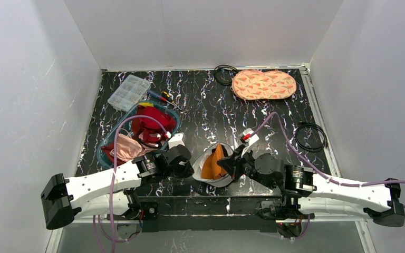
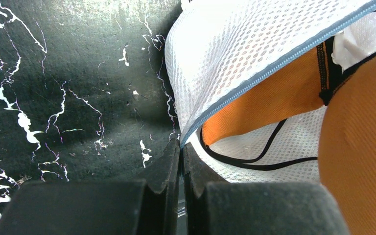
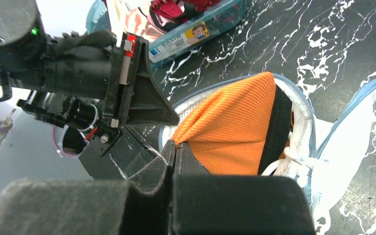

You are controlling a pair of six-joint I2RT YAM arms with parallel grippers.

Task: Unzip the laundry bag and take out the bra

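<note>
The white mesh laundry bag (image 1: 222, 182) lies unzipped at the front middle of the table, its mouth gaping. An orange bra (image 1: 209, 167) with black edging bulges up out of the opening. In the left wrist view, my left gripper is shut on the bag's blue-grey zipper edge (image 2: 254, 81). My right gripper pinches a fold of the bra (image 3: 240, 122), which stands raised above the bag's rim in the right wrist view. Part of the bra, with black straps (image 2: 254, 164), is still inside the bag.
A blue basket (image 1: 105, 142) of red and pink garments stands left, close to my left arm. A clear divided box (image 1: 129, 92) and screwdrivers lie behind it. An orange patterned pouch (image 1: 263, 85) and black cables lie farther back and right.
</note>
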